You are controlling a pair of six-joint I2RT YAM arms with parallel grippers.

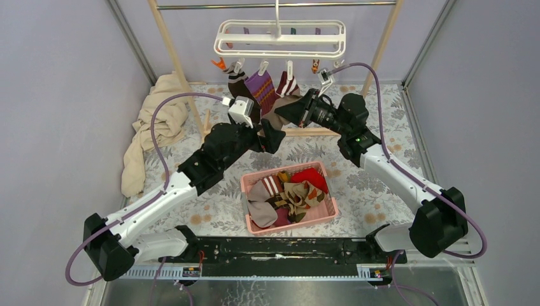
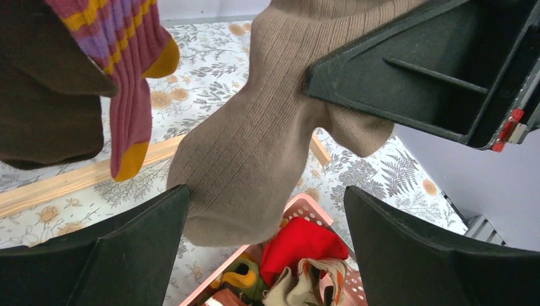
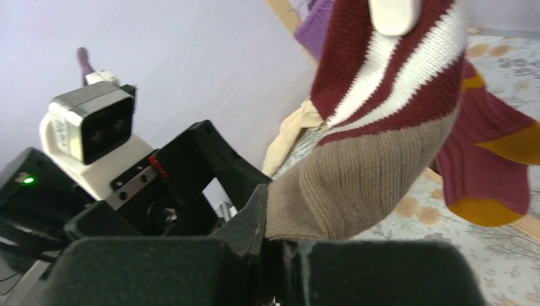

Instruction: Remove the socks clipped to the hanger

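Observation:
Socks hang from the white hanger: a dark brown one, a purple-and-maroon one with yellow, and a maroon-striped taupe sock under a white clip. My right gripper is shut on the taupe part of that striped sock, pulling it sideways. My left gripper stands open just below it, with the hanging taupe fabric reaching between its fingers. In the top view both grippers meet in front of the hanging socks.
A pink basket holding several socks sits below the hanger. A beige cloth lies at the left. Wooden frame legs stand at both sides, with bare patterned floor around the basket.

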